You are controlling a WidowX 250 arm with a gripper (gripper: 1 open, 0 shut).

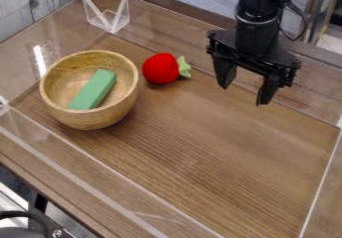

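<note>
My black gripper (pixel 251 74) is over the back right of the wooden table, pointing down, its fingers apart; whether anything is between them is unclear. To its left a red round object (pixel 163 67) with a small green top lies on the table. At the left a light wooden bowl (pixel 118 106) holds a green block (pixel 90 90).
A small clear plastic holder (pixel 104 14) stands at the back left. The middle and front of the table (pixel 201 172) are bare. A dark cable or part (pixel 27 222) shows at the bottom left corner.
</note>
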